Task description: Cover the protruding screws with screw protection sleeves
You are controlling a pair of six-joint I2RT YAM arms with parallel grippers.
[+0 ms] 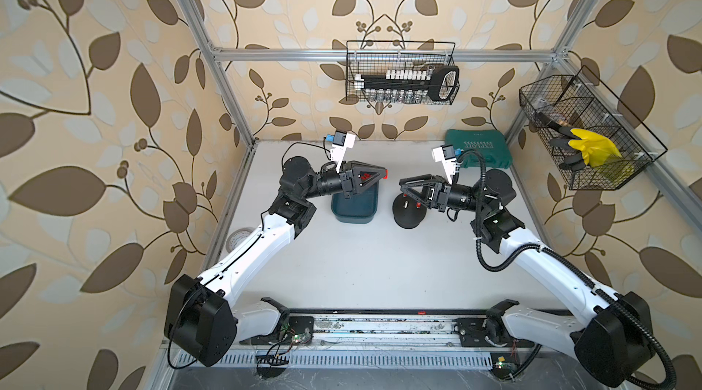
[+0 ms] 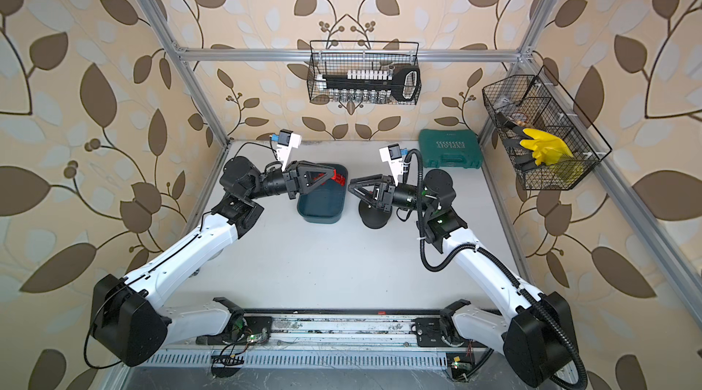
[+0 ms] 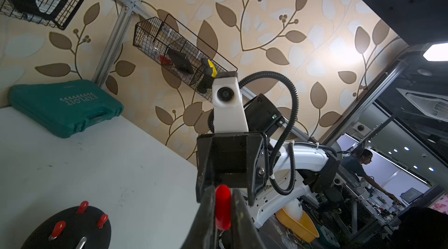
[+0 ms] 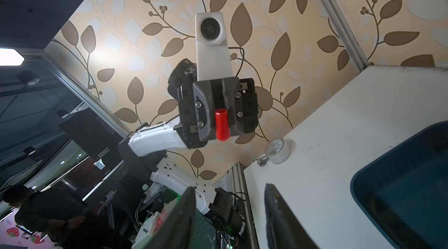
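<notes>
My left gripper is shut on a red sleeve, held upright at its fingertips. My right gripper stands open and empty, facing the left one at a short distance, with the sleeve opposite its gap in the right wrist view. The black round screw base sits on the table below the right gripper. Red sleeves cover several of its screws, and a bare metal screw shows at the near side.
A teal tray stands left of the base. A green case lies back right, a tape roll at left. Wire baskets hang on the frame. The table front is clear.
</notes>
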